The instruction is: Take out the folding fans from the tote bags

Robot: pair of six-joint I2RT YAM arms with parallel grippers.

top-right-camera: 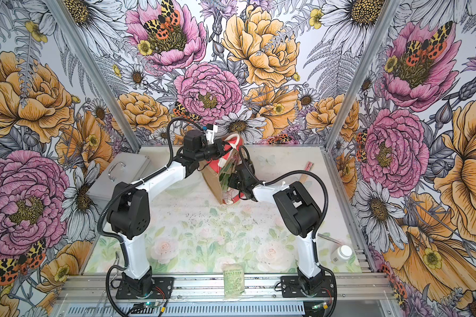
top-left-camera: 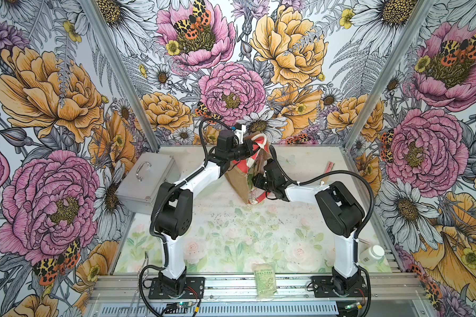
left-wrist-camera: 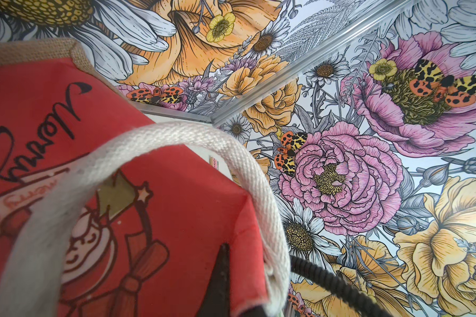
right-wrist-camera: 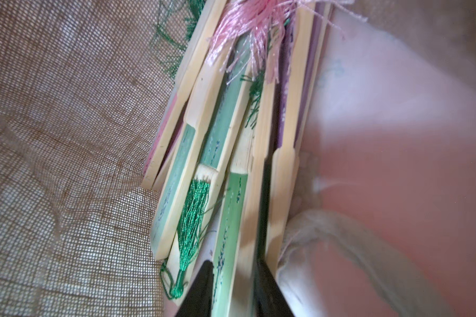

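Observation:
A red and burlap tote bag stands tilted at the middle back of the table. My left gripper is at its top beside the white rope handle; its fingers are hidden in the left wrist view, so what lies between them is unclear. My right gripper reaches into the bag's mouth, its fingers apart over several folding fans with green, purple and pink panels and tassels. The fans lie side by side between burlap and pale lining. I cannot tell that any fan is gripped.
A grey metal box sits at the back left. A white bottle stands at the front right, a small packet lies on the front rail. The front middle of the table is clear.

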